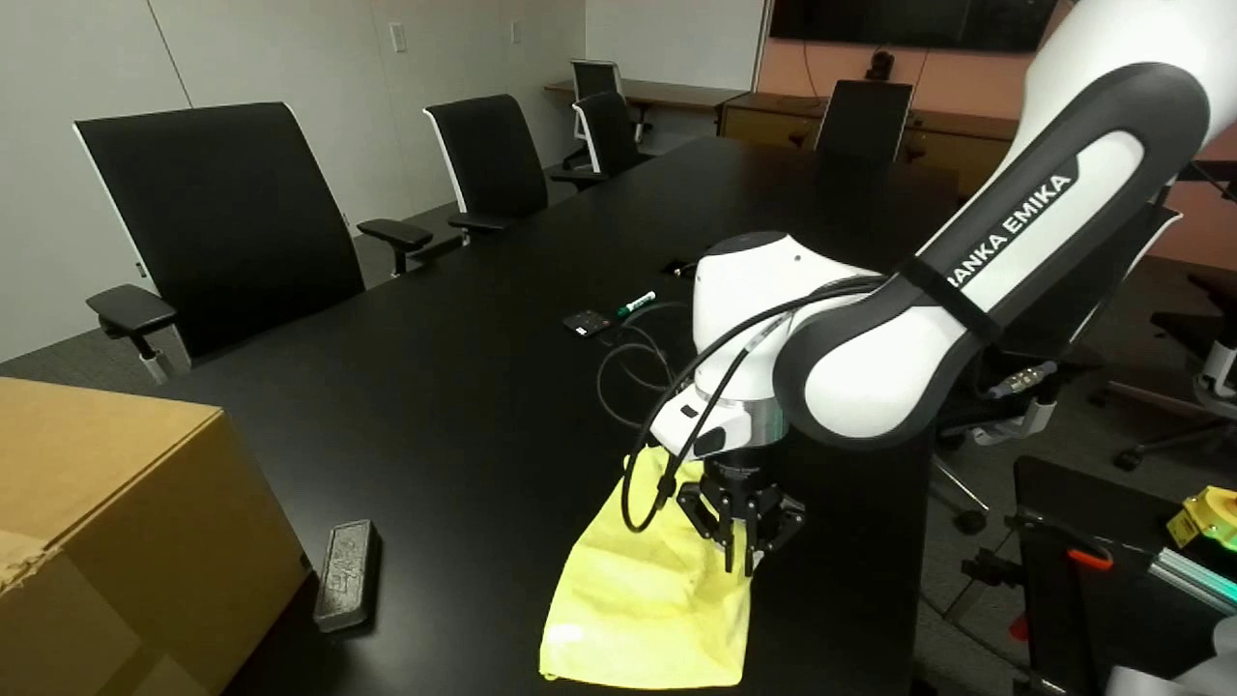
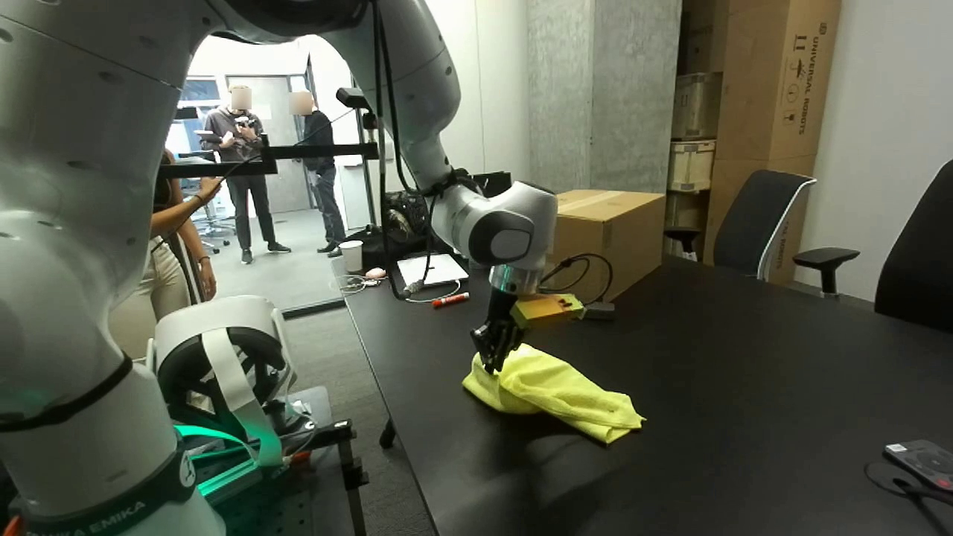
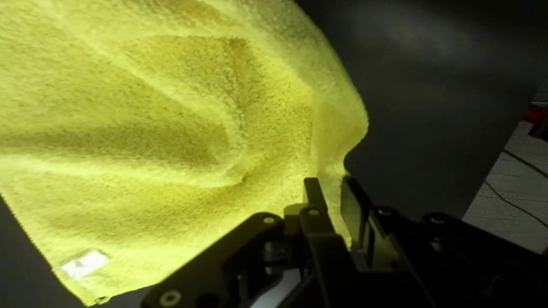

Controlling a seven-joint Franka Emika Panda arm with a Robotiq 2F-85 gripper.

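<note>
A yellow cloth [image 1: 649, 603] lies rumpled on the black table, with a raised fold running through its middle in the wrist view. There, a small white tag [image 3: 84, 264] shows near one corner. My gripper is at the cloth's right edge, its fingers apart with a gap between them. A strip of the yellow cloth [image 3: 329, 138] runs into that gap; whether the pads touch it I cannot tell. From the second exterior view, the gripper [image 2: 491, 365] points down at the cloth's far-left end [image 2: 487, 388].
A cardboard box [image 1: 139, 545] and a dark eraser-like block [image 1: 347, 574] stand left of the cloth. Farther back lie a green marker [image 1: 637, 304] and a small black device [image 1: 587, 324]. The table's right edge is close to the gripper. Bare tabletop surrounds the cloth.
</note>
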